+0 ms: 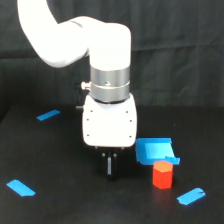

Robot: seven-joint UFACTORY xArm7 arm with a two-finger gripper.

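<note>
My gripper (110, 163) hangs from the white arm near the middle of the camera view, pointing down over the dark table. Its small fingers are dark against the black surface, so whether they are apart or together is hard to make out. No object shows clearly between them. Right of the gripper, a blue open box (153, 147) rests on the table. An orange-red block (162, 175) stands just in front of that box, clear of the gripper.
Blue strips lie flat on the table at the back left (48, 115), front left (20, 187) and front right (191, 196). The black table is otherwise bare to the left of the gripper and in front of it. A dark curtain (180, 60) hangs behind.
</note>
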